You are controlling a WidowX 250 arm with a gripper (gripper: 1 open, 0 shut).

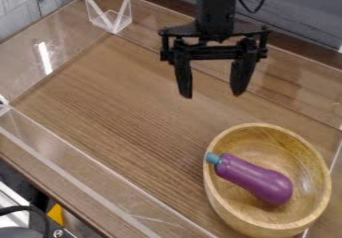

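My black gripper point(213, 82) hangs over the upper middle of the wooden table, its fingers spread open with nothing between them. Below it and to the right, a tan bowl point(225, 210) holds a purple eggplant-like object point(258, 180) with a teal tip, lying diagonally inside.
A clear acrylic V-shaped stand point(111, 15) stands at the back left. The left and middle of the wooden table point(100, 112) are otherwise clear. A black cable and a yellow item lie at the lower-left edge.
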